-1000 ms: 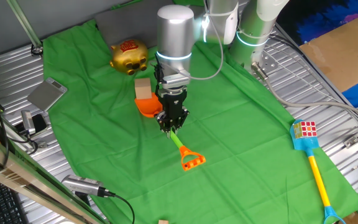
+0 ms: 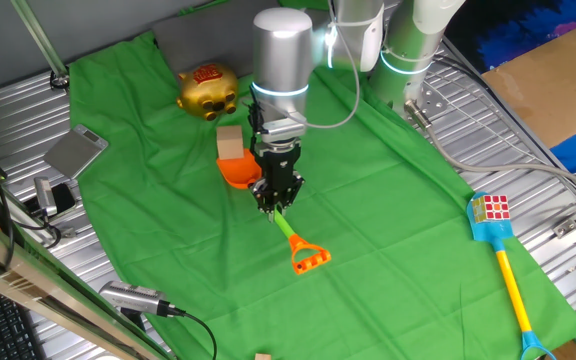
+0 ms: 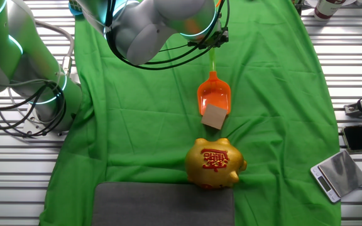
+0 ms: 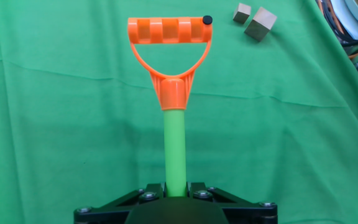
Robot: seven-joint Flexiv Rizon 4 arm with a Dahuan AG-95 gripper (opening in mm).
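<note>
A toy shovel with an orange scoop, green shaft and orange D-shaped handle lies along the green cloth. My gripper points down over the shaft, between scoop and handle. In the wrist view both fingers press close on either side of the shaft, shut on it. A wooden block rests at the front end of the scoop. The arm hides part of the shaft in both exterior views.
A gold piggy bank sits beyond the block, near a dark grey panel. Off to one side lies a blue-and-yellow shovel with a puzzle cube on its blade. Two small wooden blocks lie past the handle.
</note>
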